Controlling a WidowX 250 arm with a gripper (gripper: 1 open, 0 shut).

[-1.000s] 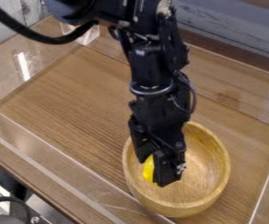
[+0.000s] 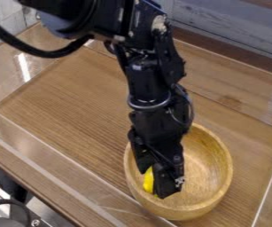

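Note:
The black robot arm reaches down from the top of the view to a round wooden bowl at the lower right. Its gripper is low inside the bowl's left part, over a small yellow object, which it partly covers. Whether the fingers are shut on that object cannot be told.
The wooden tabletop is clear to the left and behind the bowl. A pale wall or ledge runs along the back right. Dark cables lie off the table's edge at the lower left.
The gripper has shifted slightly within the bowl around the yellow object. The bowl stays in about the same place.

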